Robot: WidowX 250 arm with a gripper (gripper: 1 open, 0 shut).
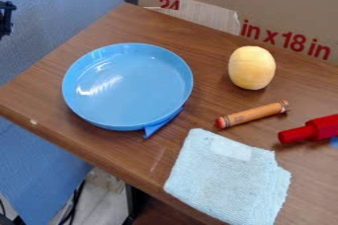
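Observation:
A blue plate [126, 83] lies on the left part of the wooden table, with a blue pointed piece sticking out from under its lower right. A pale yellow round object [251, 67] stands at the back right, above an orange cylinder [251, 112] lying on its side. A red object [311, 130] reaches in from the right edge. A folded light-blue cloth [224, 180] lies at the front right. Only a small dark part, perhaps of my arm, shows at the far left edge; my gripper cannot be made out.
A cardboard box [297, 12] stands behind the table. The table's [156, 32] back left is bare, and its left edge drops to a blue padded surface [46, 165].

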